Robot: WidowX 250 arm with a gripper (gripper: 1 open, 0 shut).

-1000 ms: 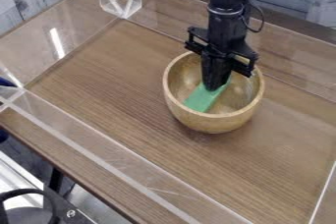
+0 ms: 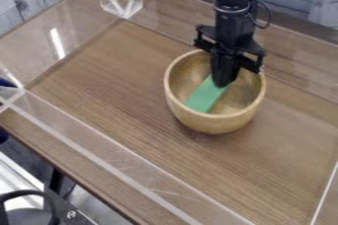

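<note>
A tan round bowl (image 2: 199,118) stands on the wooden table (image 2: 106,140), with a green oblong object (image 2: 207,95) lying inside it. My black gripper (image 2: 224,69) reaches from the top of the view down into the back of the bowl, over the upper end of the green object. Its fingertips look shut; whether they touch the green object is not clear.
A clear plastic piece (image 2: 121,0) sits near the table's back left edge. Dark coiled hardware (image 2: 30,212) is at the lower left corner. The table is free left and front of the bowl.
The gripper has shifted very slightly within the bowl; the bowl and green object look nearly unchanged.
</note>
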